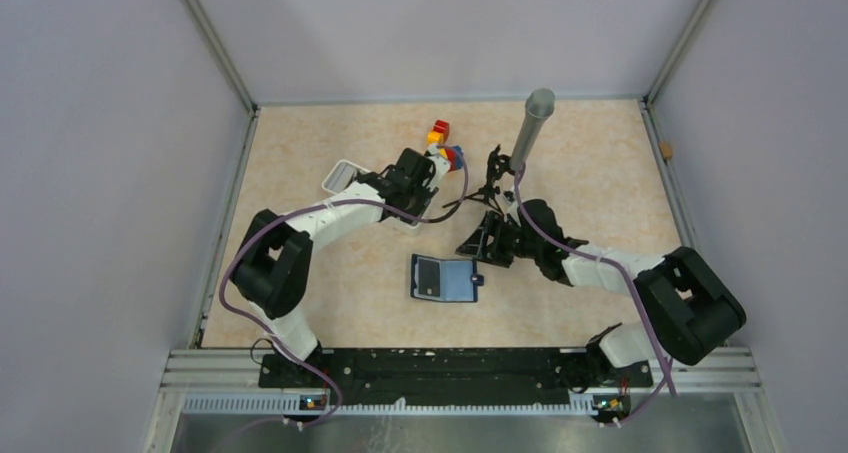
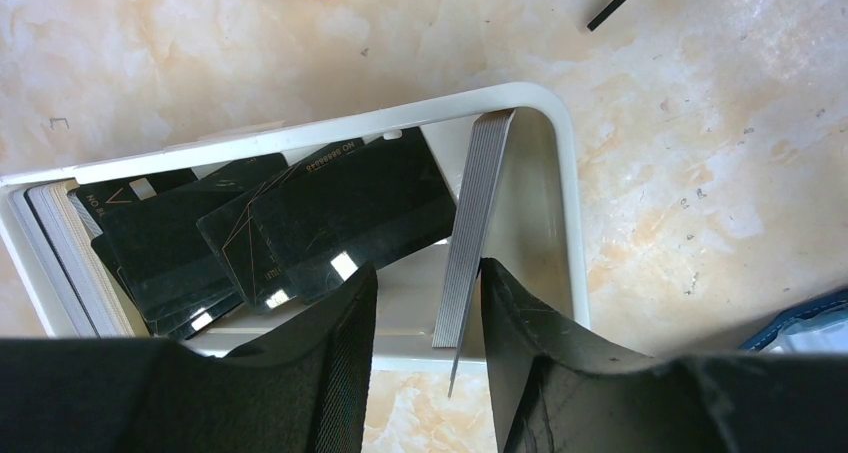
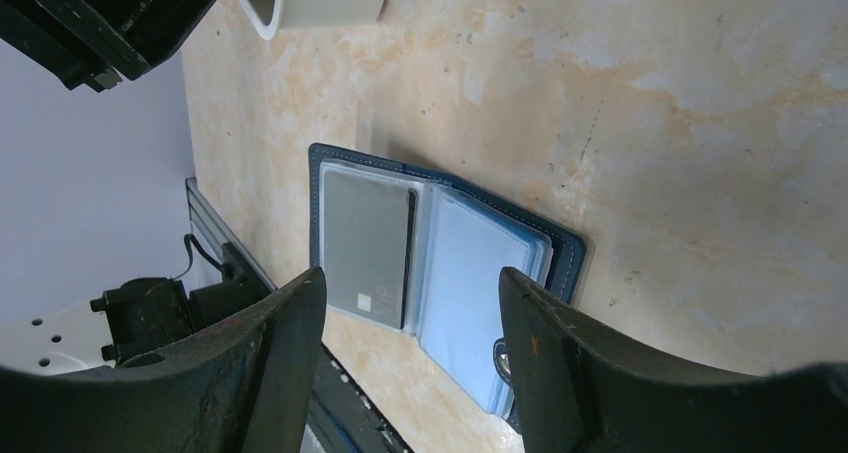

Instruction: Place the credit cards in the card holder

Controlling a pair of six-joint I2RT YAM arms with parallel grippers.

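Note:
In the left wrist view, a white tray (image 2: 574, 203) holds black cards (image 2: 365, 208) lying flat and a packed stack of grey cards (image 2: 473, 213) on edge near its right end. One thin card (image 2: 456, 368) sticks out from that stack, close to the right-hand finger. My left gripper is over the tray, its fingers apart; the stack's lower end shows between them. The dark blue card holder (image 3: 568, 273) lies unfolded on the table, a grey card (image 3: 365, 243) behind its left clear pocket. My right gripper hovers above it, open and empty.
Coloured toy bricks (image 1: 440, 133) sit behind the left gripper. A black stand with a grey tube (image 1: 530, 128) rises behind the right gripper. Open table lies left of the holder and along the right side.

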